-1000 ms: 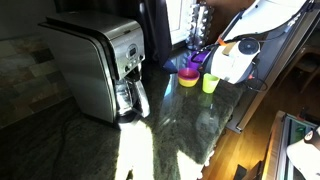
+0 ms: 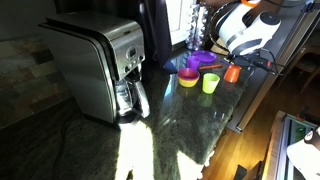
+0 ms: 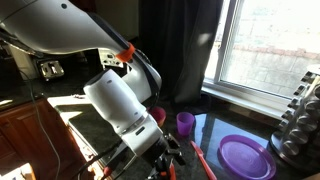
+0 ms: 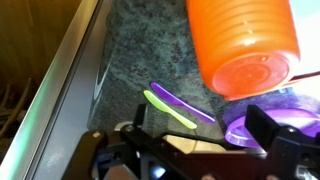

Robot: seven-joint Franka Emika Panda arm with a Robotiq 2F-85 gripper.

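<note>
My gripper is open, its dark fingers wide apart at the bottom of the wrist view with nothing held between them. An orange cup [image 4: 246, 45] stands just beyond, at the upper right of that view. Below the gap, a purple utensil [image 4: 182, 102] and a light-green utensil [image 4: 168, 109] lie on the dark counter. In exterior view 1 the orange cup [image 2: 232, 74] is by the counter's right edge, under the white arm. The frame's bottom edge cuts off part of the gripper in exterior view 2.
A green cup [image 2: 210, 86], a red-and-yellow bowl [image 2: 188, 77] and a purple cup [image 3: 185, 123] stand nearby. The purple plate [image 3: 246, 158] lies near the window, with a red utensil [image 3: 203, 162] beside it. A coffee maker [image 2: 107, 65] occupies the left; the front counter is clear.
The arm has shifted right and away from the bowl and green cup. The orange cup, hidden behind the arm a second ago, now shows.
</note>
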